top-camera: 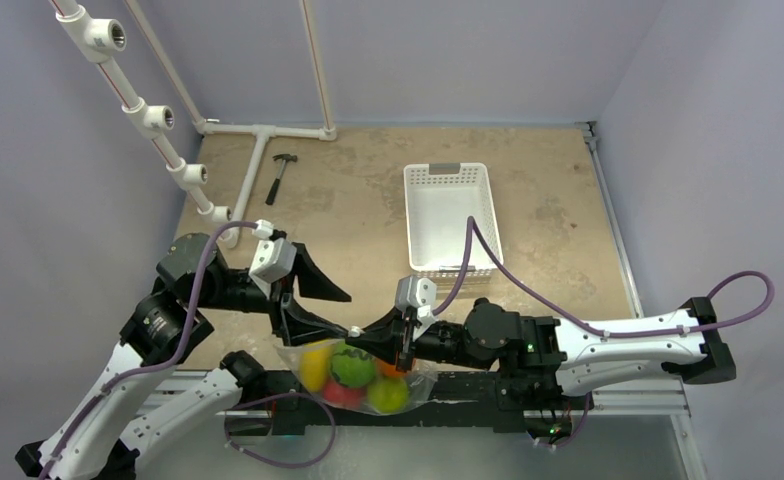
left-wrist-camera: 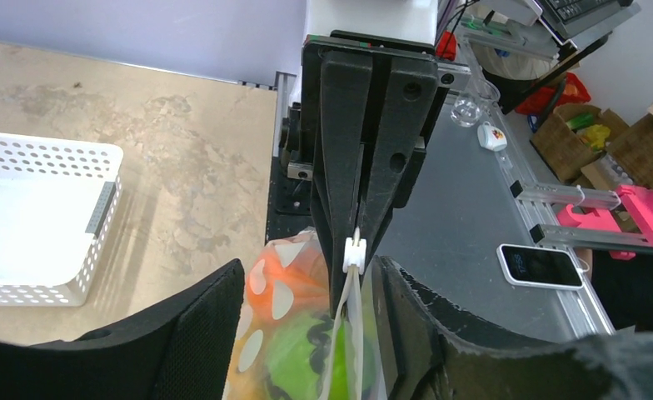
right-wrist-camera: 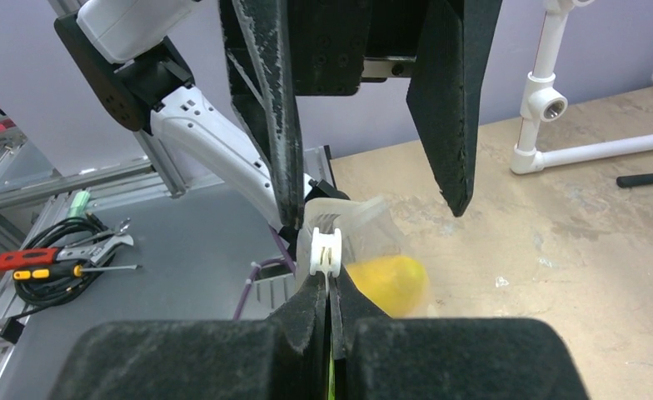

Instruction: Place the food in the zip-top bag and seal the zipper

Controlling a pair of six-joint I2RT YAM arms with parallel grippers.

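The clear zip top bag (top-camera: 368,408) hangs at the table's front edge. Inside are a green striped ball (top-camera: 352,366), a yellow piece (top-camera: 314,370), a red one (top-camera: 341,393), a lime one (top-camera: 388,394) and an orange one. My right gripper is shut on the bag's zip edge, the white slider (left-wrist-camera: 355,255) just at its fingertips. Two edge strips (left-wrist-camera: 340,350) spread apart below that slider. My left gripper (top-camera: 347,315) stands open, its fingers (left-wrist-camera: 215,300) on either side of the slider in its wrist view and holding nothing.
A white basket (top-camera: 409,215) stands empty behind the right arm. A hammer (top-camera: 278,180) lies at the back left beside the white pipe frame (top-camera: 251,180). The middle of the table is bare.
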